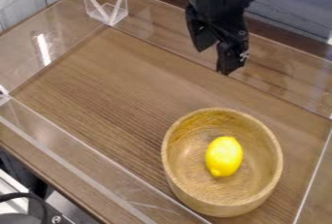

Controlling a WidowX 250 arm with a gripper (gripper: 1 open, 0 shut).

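Observation:
A black gripper (pixel 215 44) hangs over the upper middle of the wooden table in the camera view, its two fingers apart with nothing seen between them. Below it, toward the bottom right, a round tan bowl (pixel 180 158) holds a yellow oval object (pixel 224 156), which looks like a lemon or an egg.
A small clear, wire-like holder (pixel 108 5) stands at the upper left. Clear plastic edges run along the table's left side. Black cables lie at the bottom left corner. The middle and left of the wooden surface (pixel 91 92) are bare.

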